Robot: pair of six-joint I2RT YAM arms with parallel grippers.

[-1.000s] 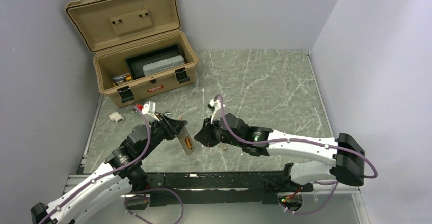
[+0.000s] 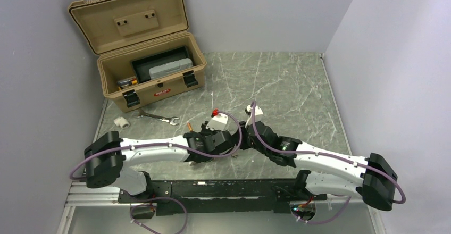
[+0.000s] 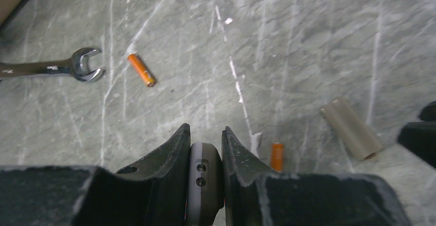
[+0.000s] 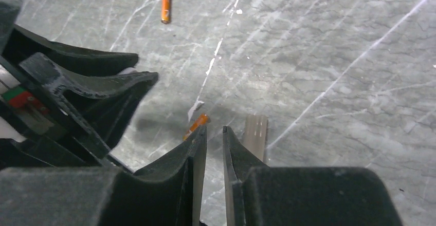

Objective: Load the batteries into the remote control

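Observation:
My left gripper is shut on a dark grey remote (image 3: 202,180), seen end-on between its fingers. Orange batteries lie on the marble table: one near the wrench (image 3: 141,70), another (image 3: 277,156) beside a grey cover-like plate (image 3: 350,128). In the right wrist view the same batteries (image 4: 165,7) and plate (image 4: 255,136) show. My right gripper hangs above them, its fingers slightly apart with nothing visible between them. The left gripper fills that view's left side; in the top view the two grippers are close together at the front centre.
A tan toolbox (image 2: 181,80) stands open at back left, with a wrench (image 2: 157,117) and a white object (image 2: 121,122) in front of it. The right and back of the table (image 2: 292,90) are otherwise clear. Walls enclose the sides.
My left gripper has swung right from the left front to the centre, lifting the held piece along. The right gripper has moved slightly right.

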